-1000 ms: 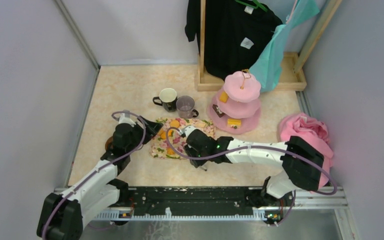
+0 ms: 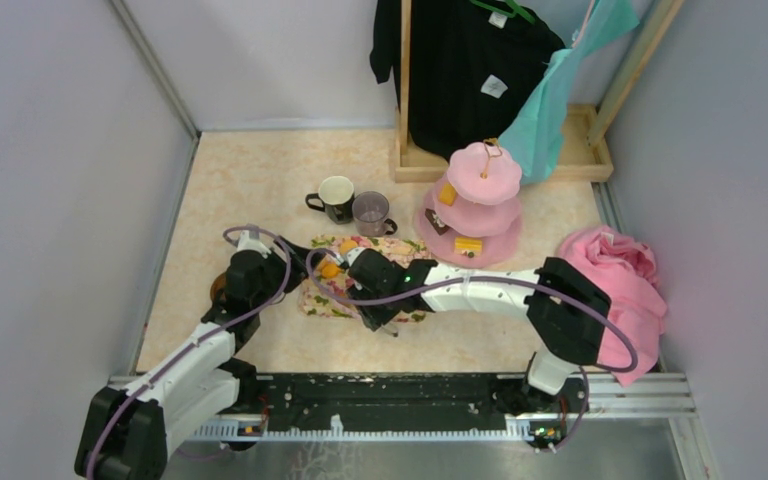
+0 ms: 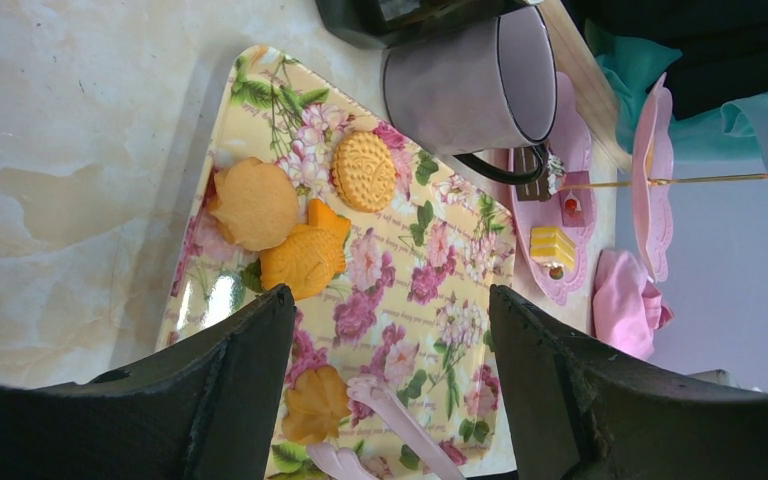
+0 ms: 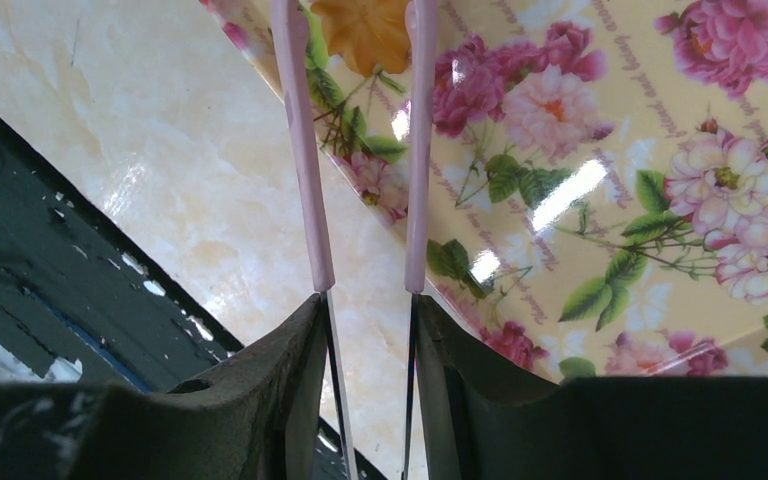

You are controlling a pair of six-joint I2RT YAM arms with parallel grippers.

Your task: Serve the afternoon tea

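A floral tray (image 3: 430, 370) holds biscuits: a round one (image 3: 364, 172), a scalloped one (image 3: 253, 203), a fish-shaped one (image 3: 300, 265) and a flower-shaped one (image 3: 315, 404). My left gripper is open above the tray's left part, nothing between its fingers. My right gripper has pink-tipped tongs, part open, around the flower-shaped biscuit at the tray's edge; whether they touch it I cannot tell. Behind the tray stand a black mug (image 2: 336, 200) and a grey mug (image 2: 370, 213). A pink three-tier stand (image 2: 485, 172) with cakes stands at the back right.
A wooden rack (image 2: 589, 135) with a black shirt and teal cloth stands at the back. Pink fabric (image 2: 615, 300) lies on the right. The back left of the table is clear; a brown round object at the left is mostly hidden by my left arm.
My right arm has moved leftward over the tray, toward the left gripper. The left arm has barely moved.
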